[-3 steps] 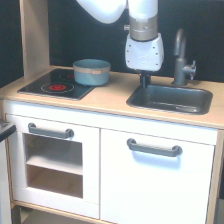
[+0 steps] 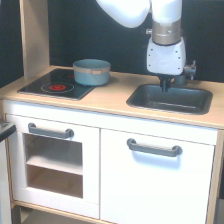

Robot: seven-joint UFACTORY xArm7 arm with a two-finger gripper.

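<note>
My white arm comes down from the top to a gripper (image 2: 166, 82) over the sink (image 2: 146, 98) at the right of the counter, in front of the tap (image 2: 188, 72), which it partly hides. Whether the gripper is open or shut cannot be made out. A blue-grey pot (image 2: 92, 74) rests at the back left, on the back right corner of the black stove top (image 2: 52, 86) with its red ring.
Below the wooden counter (image 2: 118, 106) are a white oven door (image 2: 62, 135) with a window and a white cupboard door (image 2: 150, 185), both with grey handles. A wooden post stands at the left. The counter's front middle is clear.
The gripper has moved right and slightly down, from the sink's left edge to over the sink in front of the tap. The pot has not moved.
</note>
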